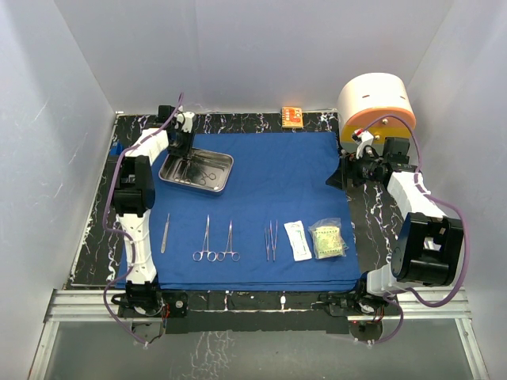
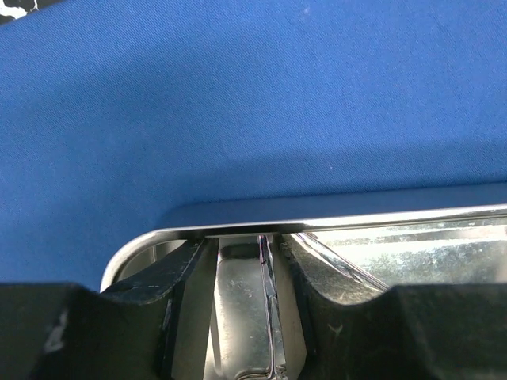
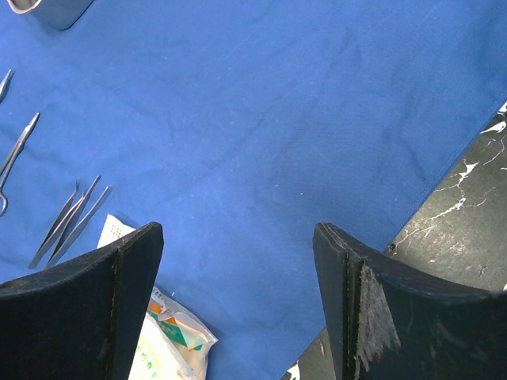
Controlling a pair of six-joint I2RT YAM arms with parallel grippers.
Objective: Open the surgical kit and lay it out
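Note:
My left gripper reaches into the steel tray (image 1: 224, 175) at the back left, its fingers part open around a slim metal instrument (image 2: 268, 289); a grip is not clear. More instruments lie in the tray. Laid along the front of the blue cloth are a scalpel handle (image 1: 165, 233), two pairs of scissors (image 1: 207, 237), tweezers (image 1: 274, 241), a white packet (image 1: 298, 240) and a bagged pack (image 1: 328, 238). My right gripper hangs open over the cloth's right edge, nothing between its fingers.
An orange-and-white cylindrical machine (image 1: 372, 103) stands at the back right behind my right arm. A small orange box (image 1: 291, 117) lies at the back edge. The middle of the cloth (image 1: 269, 174) is clear, and walls enclose the sides and back.

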